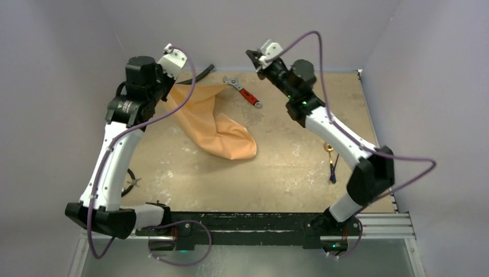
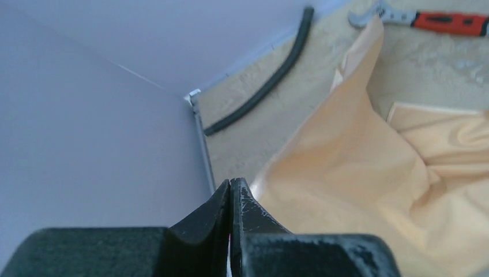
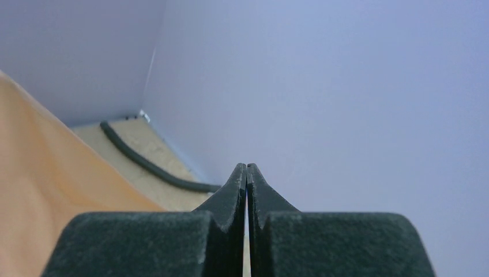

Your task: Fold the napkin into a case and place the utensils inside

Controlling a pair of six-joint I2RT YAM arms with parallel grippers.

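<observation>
The orange napkin (image 1: 207, 130) stretches from the table's middle up to my left gripper (image 1: 166, 92), which is shut on its raised end; in the left wrist view the napkin (image 2: 369, 167) runs under the shut fingertips. My right gripper (image 1: 251, 57) is shut and raised at the back centre, apart from the napkin, with nothing visible between its fingers. At the right, a gold spoon (image 1: 328, 148) and other dark-handled utensils lie partly beside the right arm.
An adjustable wrench (image 1: 248, 95) and a black curved bar (image 1: 202, 74) lie at the back. A dark curved tool lies at front left. The front middle of the table (image 1: 242, 184) is clear. Walls enclose the back and sides.
</observation>
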